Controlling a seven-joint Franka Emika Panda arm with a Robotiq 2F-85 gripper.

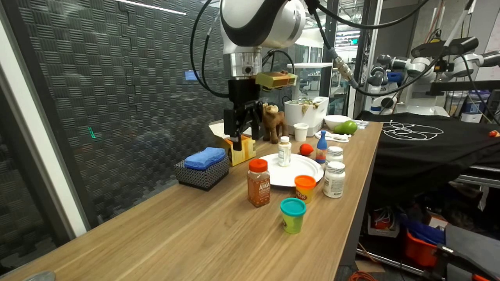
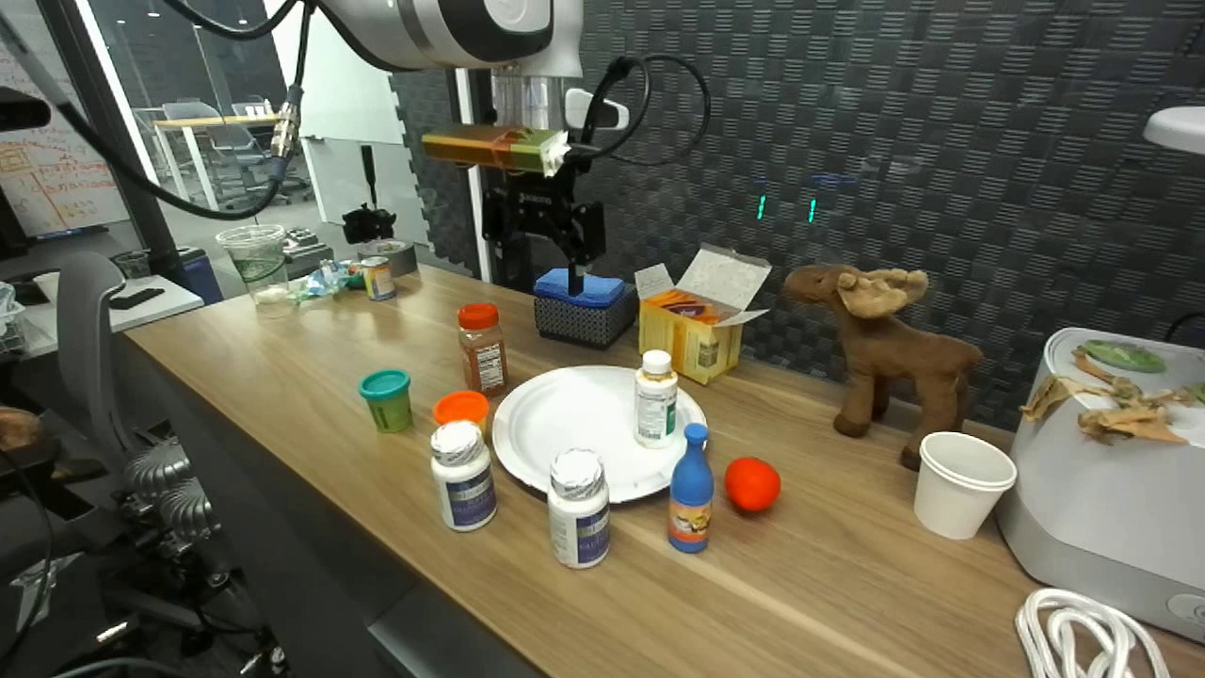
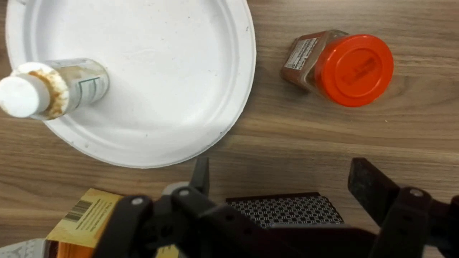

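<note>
My gripper stands open above the table, its two fingers wide apart with nothing between them. Below it in the wrist view, part of a black patterned basket point(image 3: 284, 210) shows between the fingers. A blue cloth point(image 1: 204, 158) lies on top of that basket in exterior view 1. The yellow box point(image 2: 691, 328), flaps up, stands beside the basket. On the white plate point(image 3: 172, 81) a white-capped bottle point(image 3: 81, 86) stands upright. The red-lidded spice jar point(image 3: 340, 68) is on the bare table, apart from the plate.
Play-Doh tubs with teal point(image 2: 387, 397) and orange point(image 2: 460, 409) lids, two white bottles point(image 2: 463, 480), a blue bottle point(image 2: 691, 497) and a red ball point(image 2: 752, 484) crowd the plate's near side. A toy moose point(image 2: 904, 362) stands near the wall. The table's near left is clear in exterior view 1.
</note>
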